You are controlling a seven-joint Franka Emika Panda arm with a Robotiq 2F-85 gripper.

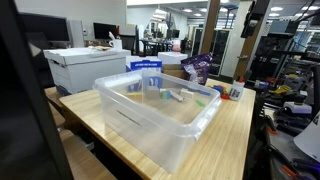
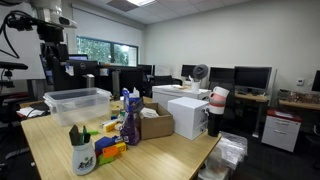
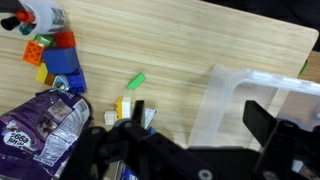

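Note:
High above the table, my gripper points down with its two fingers wide apart and only table and bin edge seen between them. In the first exterior view the gripper hangs at the upper right, clear of everything below. A large clear plastic bin takes up the near part of the table. The wrist view shows a green piece, a dark purple bag and blue blocks left of the bin's corner.
A cup holding markers stands near the table's front edge. Behind the blocks are a cardboard box and a white box. Bare wood shows at the near right.

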